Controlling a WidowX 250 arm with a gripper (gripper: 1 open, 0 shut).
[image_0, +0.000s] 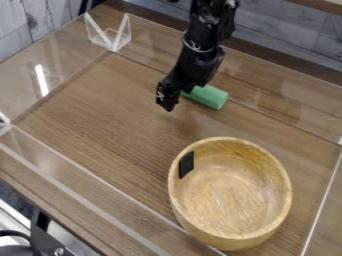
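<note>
My black gripper is open over the upper middle of the wooden table, its fingers pointing down beside a green block. The block lies just to the right of the fingers and is partly behind the gripper; whether they touch is hard to tell.
A large pale yellow bowl with a black patch on its rim fills the lower right of the table. A clear plastic V-shaped piece stands at the back left. The left and middle of the table are otherwise clear.
</note>
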